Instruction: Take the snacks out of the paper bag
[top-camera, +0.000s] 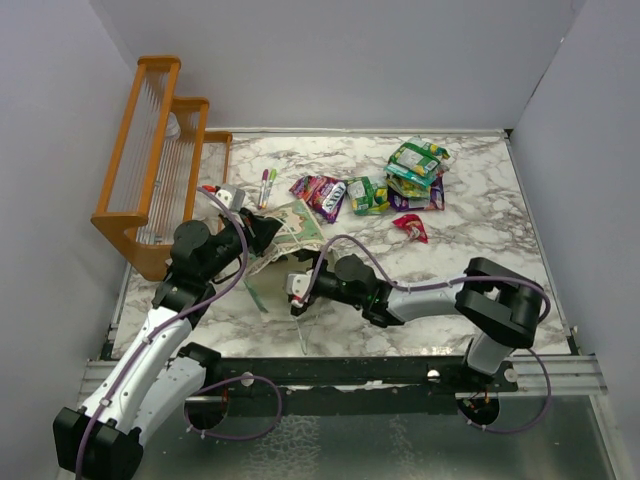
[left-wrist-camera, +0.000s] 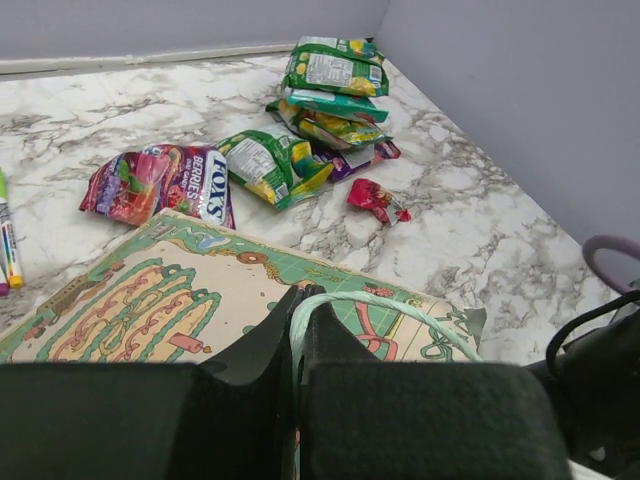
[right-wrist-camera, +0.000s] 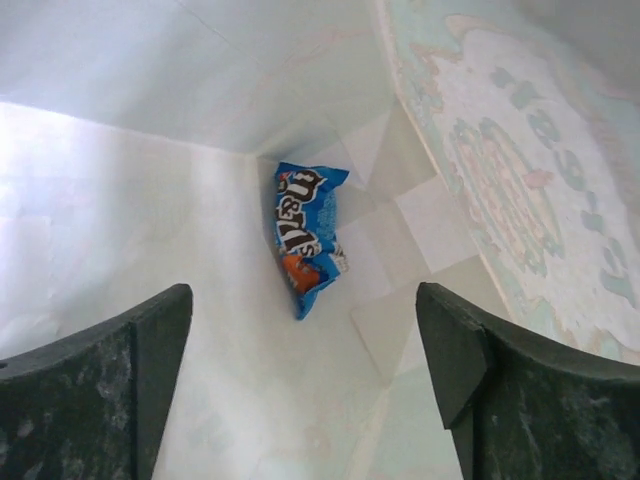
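The paper bag (top-camera: 292, 222) with a printed side leans between my arms in the top view. My left gripper is shut on the bag's pale cord handle, which loops from its fingertips. My right gripper (top-camera: 300, 285) is at the bag's mouth; in the right wrist view its fingers stand apart inside the pale interior, nothing between them, with a blue M&M's packet (right-wrist-camera: 305, 230) lying deeper in the bag.
Snack packs lie behind: purple Fox's (left-wrist-camera: 160, 185), green bag (left-wrist-camera: 270, 165), a stack (top-camera: 415, 170) and small red packet (top-camera: 410, 226). A wooden rack (top-camera: 150, 170) stands left; markers (top-camera: 268, 185) lie at the back. The right tabletop is clear.
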